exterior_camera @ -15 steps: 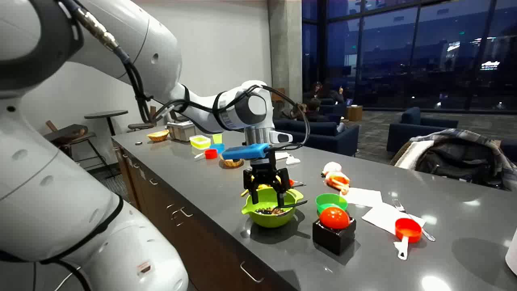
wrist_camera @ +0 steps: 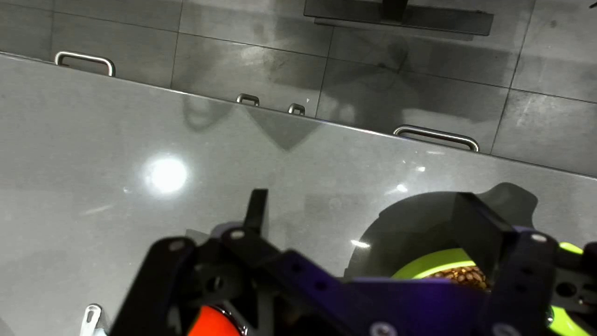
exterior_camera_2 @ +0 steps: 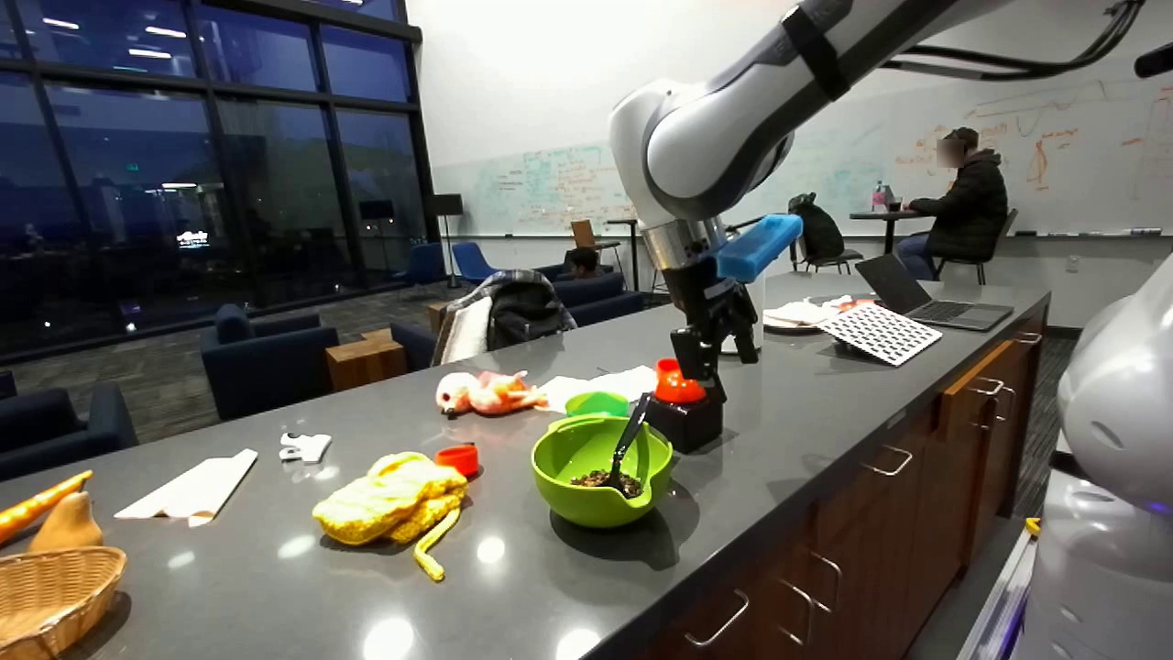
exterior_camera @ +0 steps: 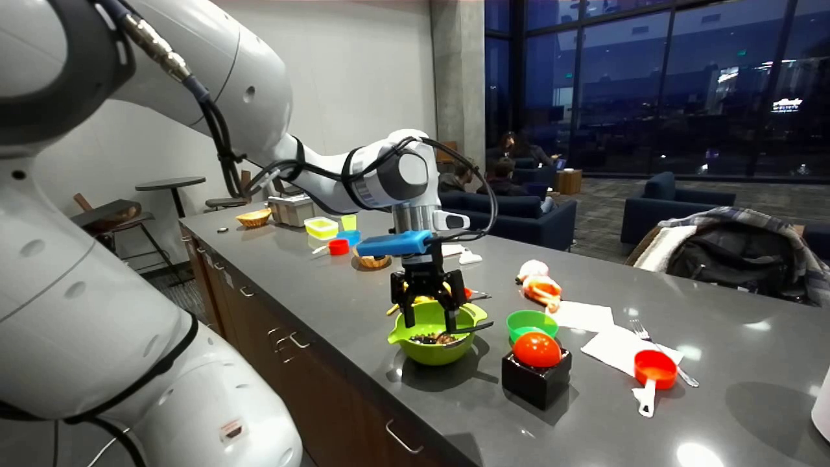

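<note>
My gripper [exterior_camera: 430,320] is open above the counter, with nothing between its fingers. In exterior view 1 its fingers overlap the green bowl [exterior_camera: 436,354], while in exterior view 2 they appear in front of the black box with the red dome [exterior_camera_2: 678,384]. The bowl stands upright and holds small brown beans [wrist_camera: 460,276]. A black-handled utensil [exterior_camera_2: 630,440] leans in it, its handle over the rim. From the wrist, bare counter shows between the fingertips; the bowl, partly hidden by the gripper, lies lower right, and the red dome [wrist_camera: 213,324] peeks out lower left.
A green cup [exterior_camera: 532,323] sits behind the box. Nearby are a red measuring cup [exterior_camera: 655,369], a fork [exterior_camera: 663,354], a pink-and-white plush toy [exterior_camera_2: 484,392] and a yellow cloth-like item [exterior_camera_2: 385,500]. The counter's front edge [wrist_camera: 336,121] is close; bare counter lies alongside it.
The arm, gripper and counter objects look the same as before. Only people seated in the background have shifted.
</note>
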